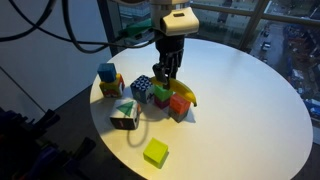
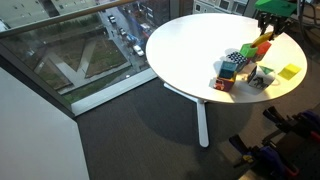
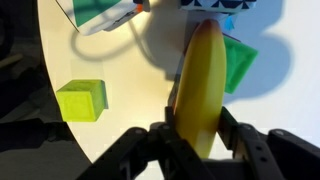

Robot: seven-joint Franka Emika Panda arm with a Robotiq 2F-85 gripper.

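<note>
A yellow banana (image 3: pixel 203 80) runs lengthwise between the fingers of my gripper, which is shut on it. The gripper (image 1: pixel 170 80) points down over the cluster of blocks on the round white table. In exterior view 1 the banana (image 1: pixel 185 92) shows behind the green block (image 1: pixel 163 92) and the red block (image 1: pixel 180 107). It appears tilted in exterior view 2, where the banana (image 2: pixel 262 40) is close to the blocks. Whether it touches the table or any block is hard to tell.
A patterned block (image 1: pixel 141 88) and a white block with a green triangle (image 1: pixel 125 115) stand left of the cluster. Further left is a blue cube (image 1: pixel 107 72) stacked on another block. One yellow-green block (image 1: pixel 156 152) sits alone in front. The table's right half (image 1: pixel 250 100) is clear.
</note>
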